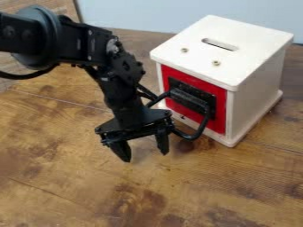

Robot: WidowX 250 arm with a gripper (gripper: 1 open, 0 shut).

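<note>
My black gripper (143,147) hangs just above the wooden floor, in front of and left of a white box (260,102). Its two fingers point down and stand apart, with nothing seen between them. The box has a slot and two small studs on top and a red front panel (219,133) with a black module (190,96), from which a black U-shaped handle sticks out toward my arm.
The wooden surface (95,195) is clear in front of the gripper and to the lower right. A pale wall stands behind the box.
</note>
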